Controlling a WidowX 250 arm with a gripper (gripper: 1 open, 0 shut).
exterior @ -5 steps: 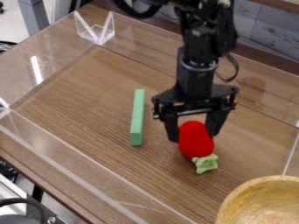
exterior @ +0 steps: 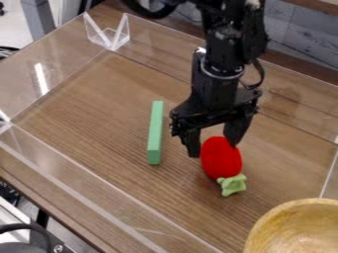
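Note:
My black gripper point(exterior: 211, 135) is open, its fingers pointing down on either side of the upper part of a red strawberry-like toy point(exterior: 220, 157) with a green leafy top point(exterior: 232, 184). Whether the fingers touch the toy is unclear. A long green block point(exterior: 154, 132) lies on the wooden table to the left of the gripper.
A yellow bowl point(exterior: 298, 232) sits at the front right. A clear V-shaped plastic piece point(exterior: 109, 30) stands at the back left. The table point(exterior: 79, 148) is largely clear on the left. A wall edge runs along the back right.
Over the last second the gripper turned slightly. The toy stays in about the same place.

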